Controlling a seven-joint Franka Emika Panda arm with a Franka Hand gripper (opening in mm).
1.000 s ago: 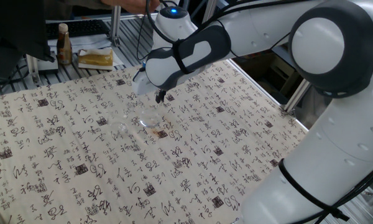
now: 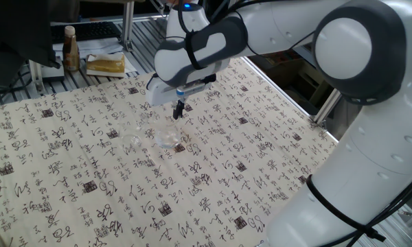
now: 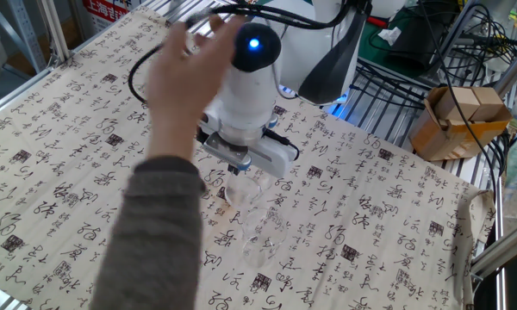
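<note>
A clear, see-through vessel (image 2: pixel 168 139) rests on the cloth just below my gripper (image 2: pixel 178 115); its outline is faint. In exterior view 2 the same clear vessel (image 3: pixel 243 189) shows beneath the gripper (image 3: pixel 233 170). A second transparent piece (image 3: pixel 264 237) lies nearer that camera, and appears as a faint clear shape (image 2: pixel 132 140) left of the first in exterior view 1. My dark fingers point down and stand close together, and whether they touch the vessel is unclear. How far they are parted cannot be made out.
A person's hand (image 3: pixel 189 73) is beside my wrist, the sleeved arm (image 3: pixel 151 237) covering part of the cloth. A sauce bottle (image 2: pixel 71 49) and a yellow package (image 2: pixel 106 65) stand beyond the cloth's far edge. A cardboard box (image 3: pixel 459 120) sits off the right side. Much of the patterned cloth (image 2: pixel 123 199) is clear.
My hand has tilted, showing more of its underside, and the fingertips sit slightly lower. The upper arm shifted a little left. The nearer vessel's outline looks lower and fainter than before.
</note>
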